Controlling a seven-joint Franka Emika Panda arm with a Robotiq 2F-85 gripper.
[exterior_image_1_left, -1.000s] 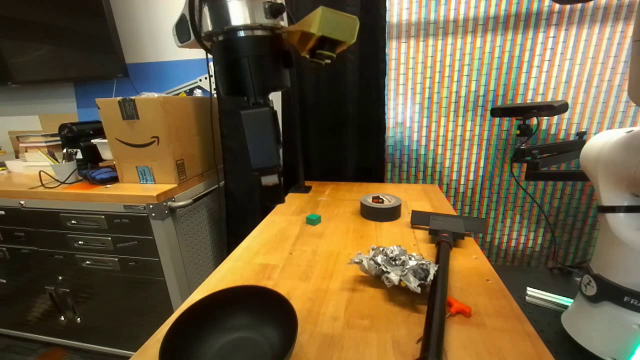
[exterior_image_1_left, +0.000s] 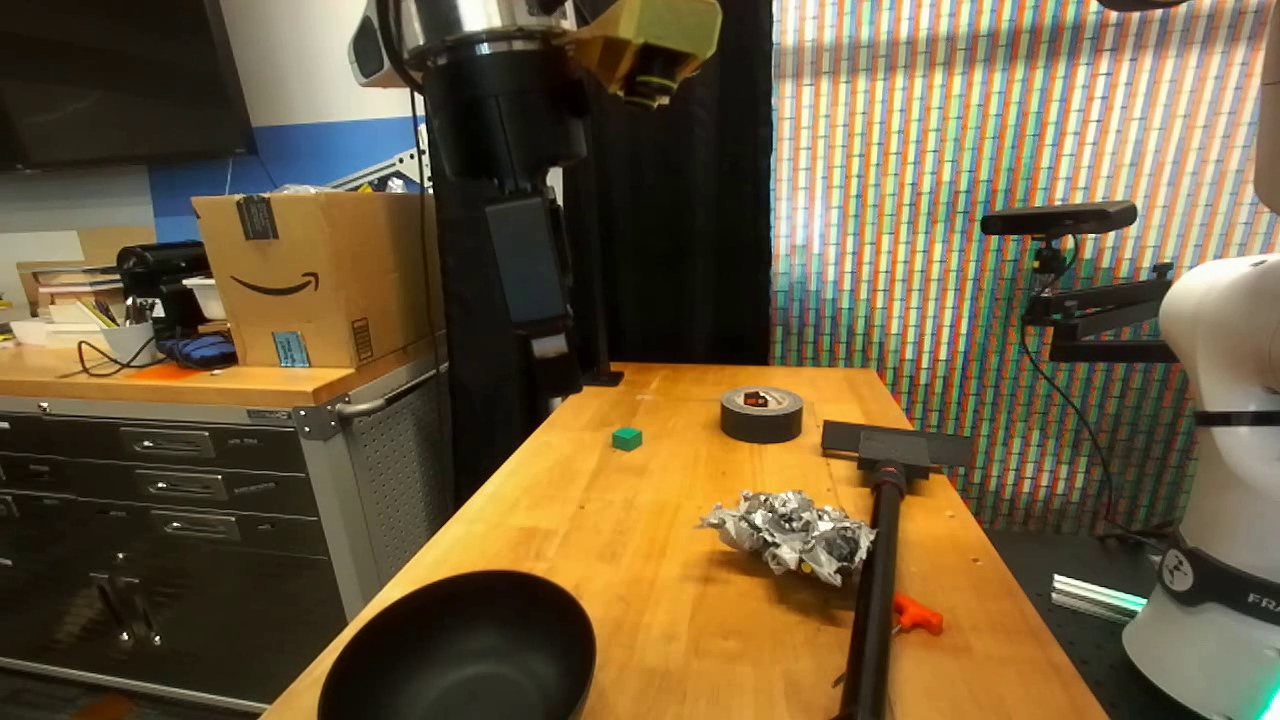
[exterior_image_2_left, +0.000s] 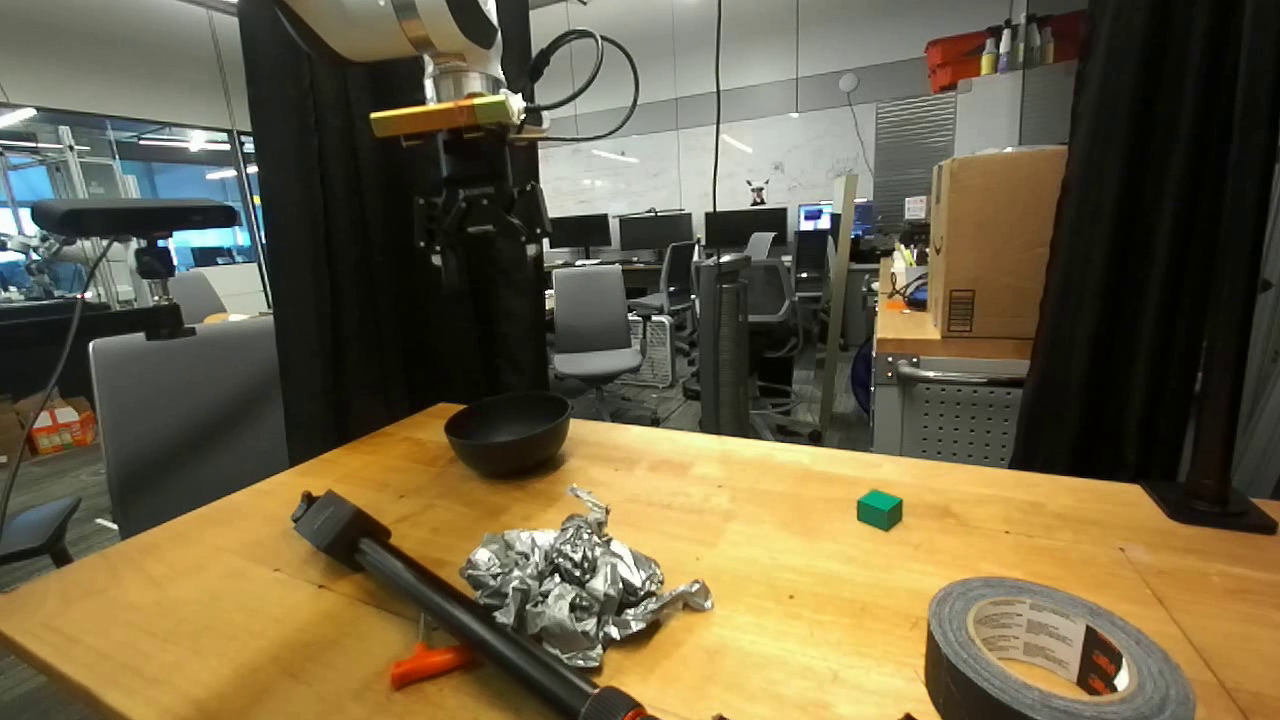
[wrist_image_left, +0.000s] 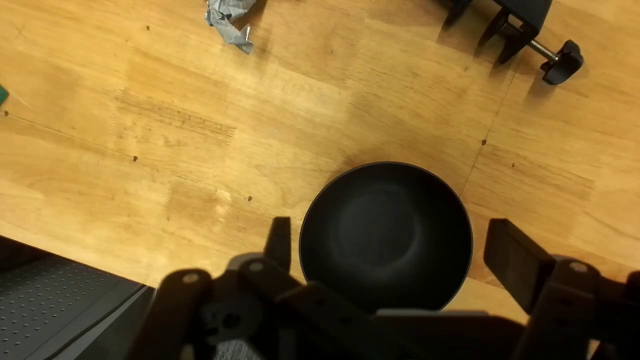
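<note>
High above the table, my gripper stands open, its two fingers wide apart and nothing between them. Seen from the wrist, the black bowl (wrist_image_left: 384, 225) lies below the gap between the fingers, clear of both. The same bowl (exterior_image_1_left: 462, 654) sits upright at the near left of the table in exterior view 1, and its inside looks empty. A small green block (exterior_image_2_left: 879, 509) rests alone on the wood; only its corner (wrist_image_left: 3, 94) shows at the wrist view's left edge. Crumpled silver foil (exterior_image_2_left: 576, 582) lies mid-table.
A black pole with a flat base (exterior_image_1_left: 882, 540) runs along the table beside the foil, an orange-handled tool (exterior_image_1_left: 917, 616) near it. A roll of grey tape (exterior_image_1_left: 761, 416) lies toward the far end. Bare wood separates block and bowl.
My gripper has risen slightly and shifted a little to the right in exterior view 1. The bowl, block, foil and tape have stayed in place.
</note>
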